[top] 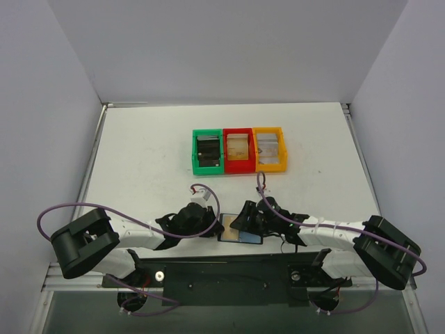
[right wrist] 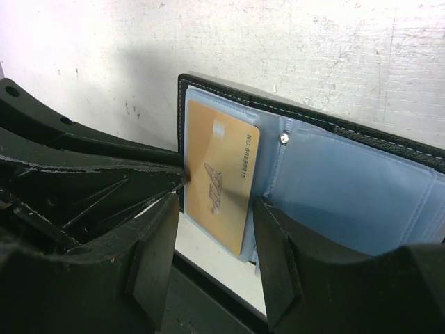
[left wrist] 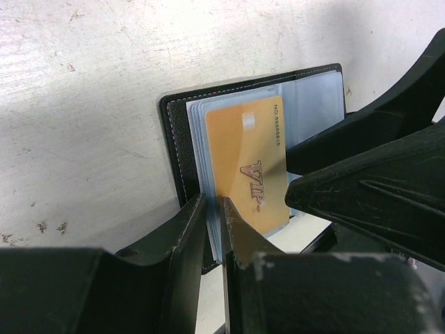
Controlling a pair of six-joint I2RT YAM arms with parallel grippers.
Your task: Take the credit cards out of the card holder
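The card holder point(top: 247, 236) lies open on the table's front, black-edged with blue plastic sleeves point(right wrist: 348, 188). A gold card point(left wrist: 247, 153) sits in its left sleeve. In the left wrist view my left gripper has its fingertips close together at the card stack's left edge; whether they grip it is hard to tell. My right gripper stands open over the holder, one fingertip on each side of the gold card in its wrist view.
Green point(top: 197, 149), red point(top: 239, 167) and yellow point(top: 271, 167) trays stand at the back, with items inside. The table point(top: 146, 146) is clear to either side.
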